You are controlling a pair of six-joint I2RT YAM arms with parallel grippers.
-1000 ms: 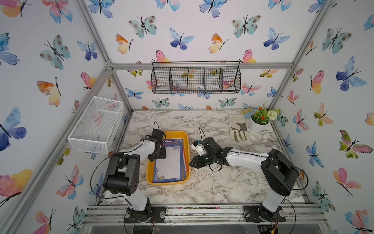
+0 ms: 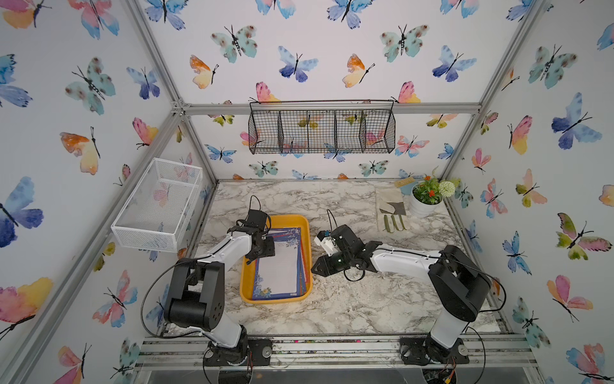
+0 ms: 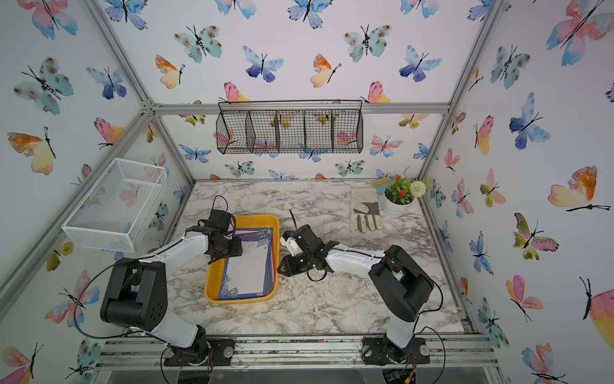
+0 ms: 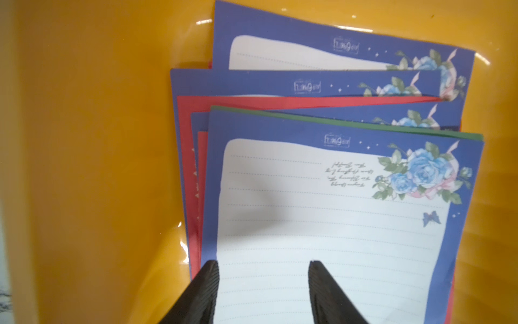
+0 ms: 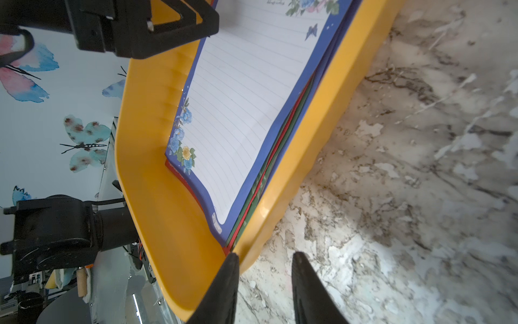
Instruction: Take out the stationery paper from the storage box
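A yellow storage box [image 2: 245,281] lies on the marble table, holding a stack of stationery paper [image 4: 323,216], blue-bordered sheets with red and green ones among them, fanned at one end. My left gripper hangs over the stack, fingers apart with nothing between them. Beside the box's right rim [image 5: 323,118], my right gripper is low over the marble, its fingers apart and empty.
A black wire basket [image 2: 321,131] hangs on the back wall, a white mesh basket [image 2: 147,231] on the left. A potted plant [image 2: 425,198] and a pouch with tools [image 2: 390,208] sit at back right. The table's middle back is clear.
My left gripper has shifted slightly toward the right and up. The right arm and the paper look unchanged.
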